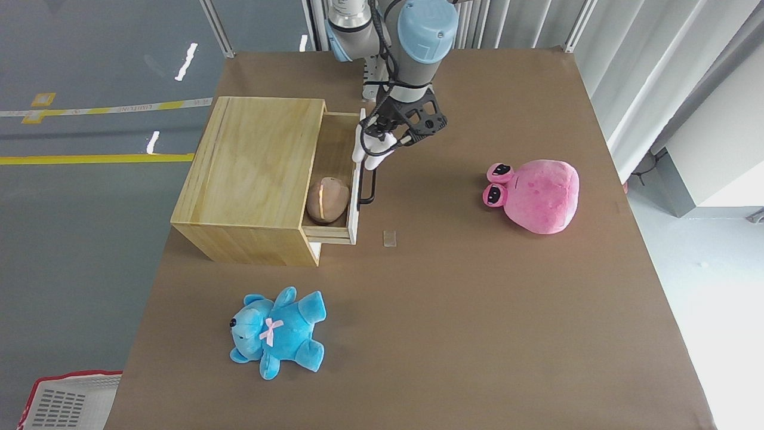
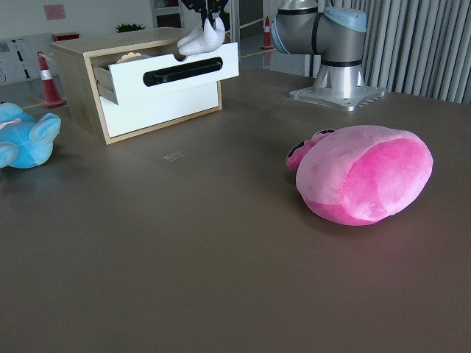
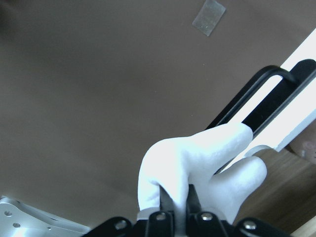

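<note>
My gripper is shut on a white plush toy (image 3: pixel 168 163), which hangs over the front panel of the open drawer (image 2: pixel 118 84), by its black handle (image 3: pixel 237 103). In the front view it sits at the drawer's upper part. A brown round object (image 1: pixel 327 200) with a pale stripe lies inside the drawer. A blue bear (image 1: pixel 286 329) lies on the table in front of the cabinet (image 1: pixel 250 165); a pink plush (image 1: pixel 541 197) lies on the right.
The brown table (image 1: pixel 501 322) is clear in the middle and front right. The cabinet's top is bare. A white basket (image 1: pixel 68 401) stands off the table at the lower left.
</note>
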